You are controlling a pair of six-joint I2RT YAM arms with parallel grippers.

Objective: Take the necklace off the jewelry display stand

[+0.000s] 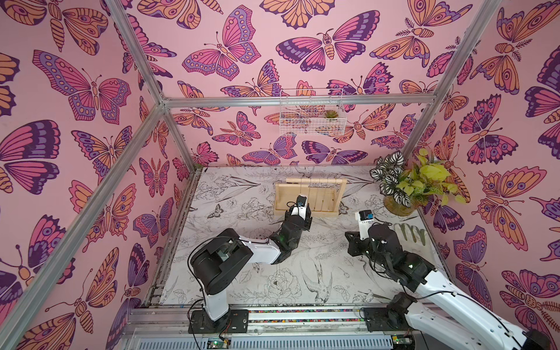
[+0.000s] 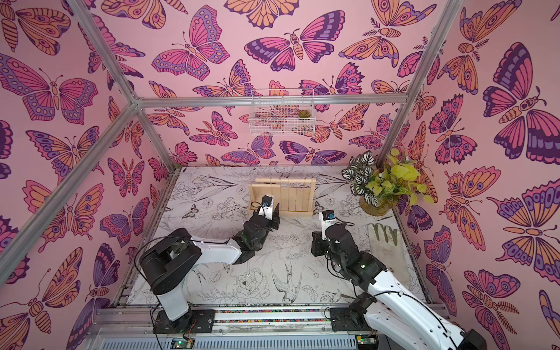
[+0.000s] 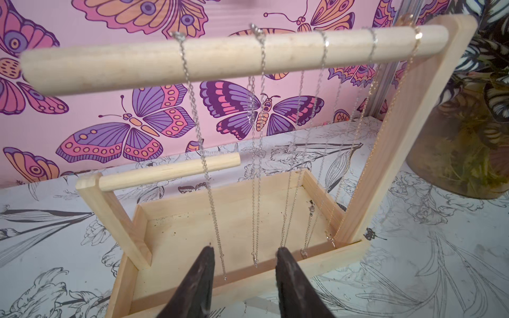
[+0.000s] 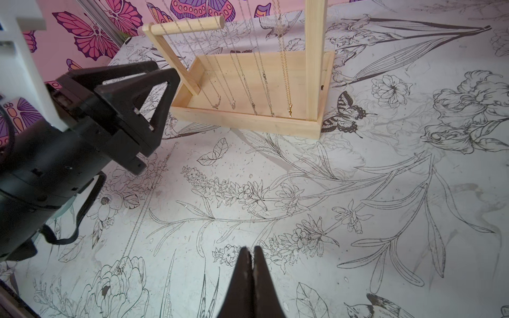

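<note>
The wooden jewelry stand [image 3: 212, 228] carries several thin chain necklaces on its tall bar [image 3: 233, 55]. Nearest the bar's free end hangs a silver necklace [image 3: 200, 143]; a gold necklace [image 3: 389, 114] hangs by the post. My left gripper is open in front of the tray, low near the hanging chain ends, with nothing visibly held. My right gripper is shut over bare table, with nothing showing between its fingers. What looks like another thin chain [image 4: 139, 225] lies on the table in the right wrist view.
A potted plant [image 1: 402, 198] stands right of the stand, with a pale piece bearing green loops [image 1: 413, 234] in front of it. A wire basket [image 1: 312, 119] hangs at the back wall. The table between the arms is mostly clear.
</note>
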